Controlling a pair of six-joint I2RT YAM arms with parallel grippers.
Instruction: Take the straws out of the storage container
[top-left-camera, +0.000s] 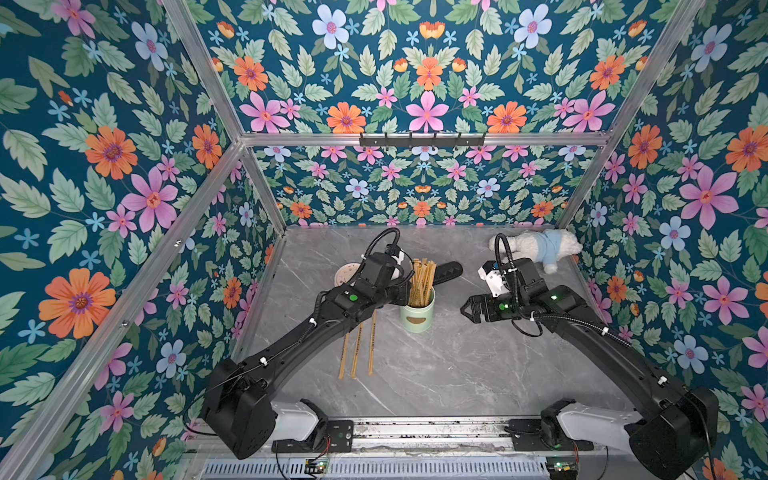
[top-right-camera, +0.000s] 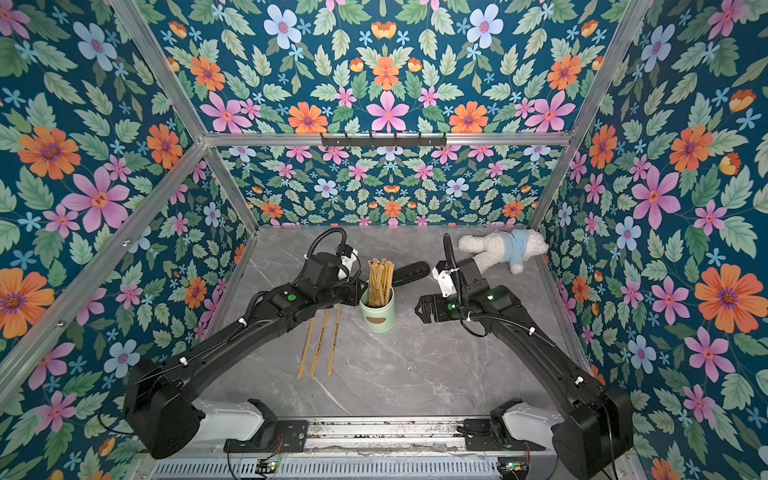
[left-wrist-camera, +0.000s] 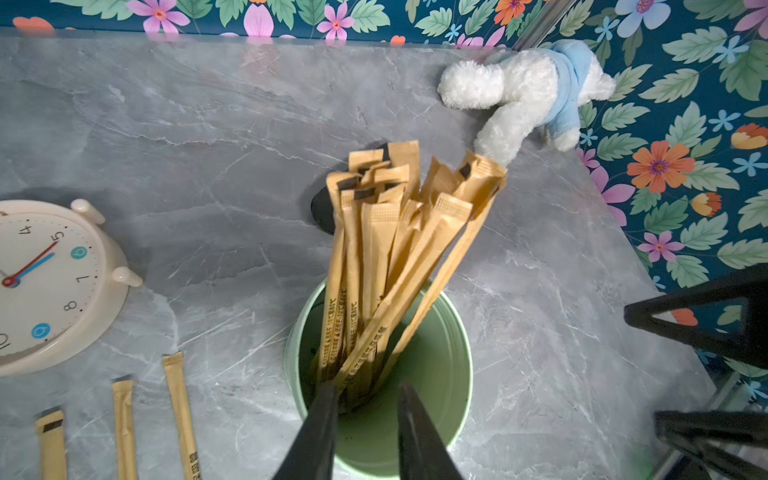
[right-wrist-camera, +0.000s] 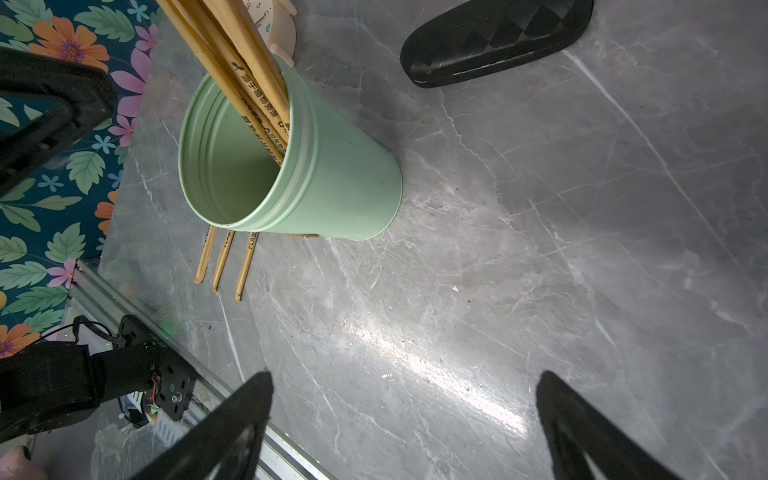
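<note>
A pale green container (top-left-camera: 416, 320) stands mid-table, packed with upright paper-wrapped straws (left-wrist-camera: 376, 264) that lean toward the back and right. Several loose straws (left-wrist-camera: 180, 408) lie in a row left of it. My left gripper is poised just over the container's near rim, its blurred fingers part open, with nothing visible held between them. My right gripper stands open to the right of the container, above bare table, nothing between its fingers.
A cream clock (left-wrist-camera: 56, 288) sits left of the container, a black case (right-wrist-camera: 496, 40) behind it. A white plush toy (top-right-camera: 504, 248) lies at the back right. The front centre of the table (top-left-camera: 448, 376) is clear.
</note>
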